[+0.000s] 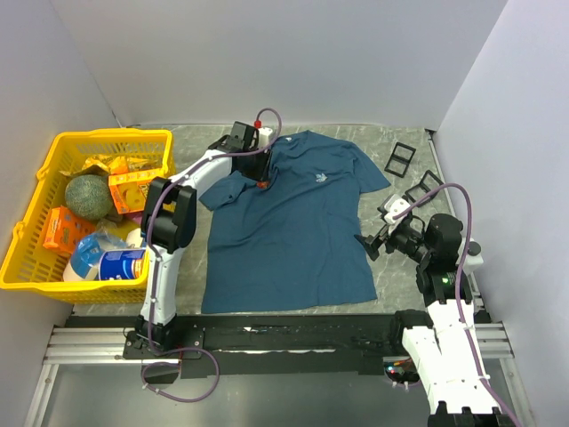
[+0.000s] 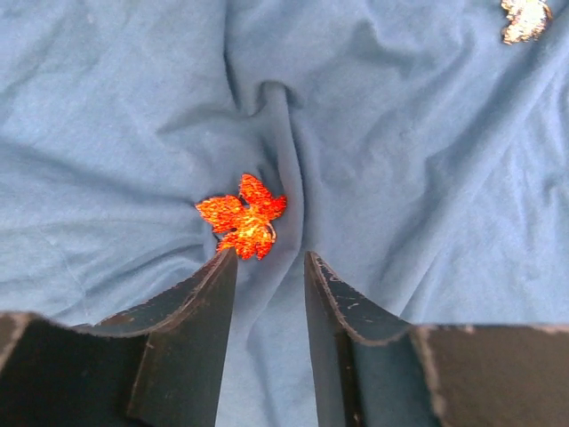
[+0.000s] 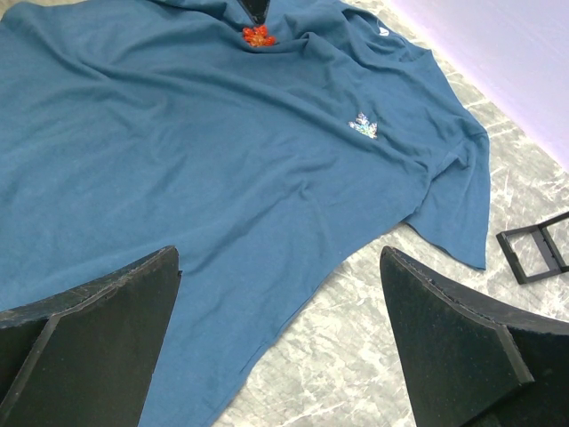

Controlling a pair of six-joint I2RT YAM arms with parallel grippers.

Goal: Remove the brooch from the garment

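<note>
A blue garment (image 1: 293, 240) lies spread on the table. On it, an orange-red brooch shaped like a leaf sits beside a fold, also visible in the right wrist view (image 3: 259, 37). A pale silvery brooch (image 1: 322, 177) lies further right on the fabric. My left gripper hangs just over the orange brooch, its fingers part open with only cloth seen between and below them. My right gripper stands open at the garment's right side, nothing between its fingers.
A yellow basket (image 1: 40, 222) full of groceries fills the left side. Two black frames (image 1: 400, 160) lie at the back right beside bare table. Walls enclose the back and sides.
</note>
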